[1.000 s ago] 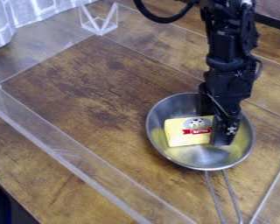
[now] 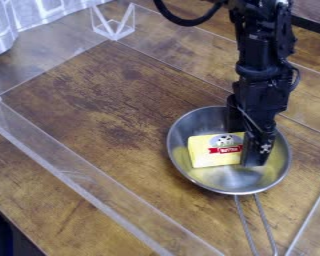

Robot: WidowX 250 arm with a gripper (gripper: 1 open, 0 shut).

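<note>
A steel pan [image 2: 236,180] with a wire handle sits on the wooden table at the right. In it lies a small yellow pack [image 2: 211,150] with a red label, apparently butter. My black gripper [image 2: 248,140] reaches down from above into the pan, just right of the pack. Its fingers are open, as far as they can be made out, and partly hard to tell apart against the pan.
The wooden table [image 2: 96,120] is mostly clear to the left of the pan. A clear plastic strip runs along its left side, and a small clear plastic frame [image 2: 112,22] stands at the back left.
</note>
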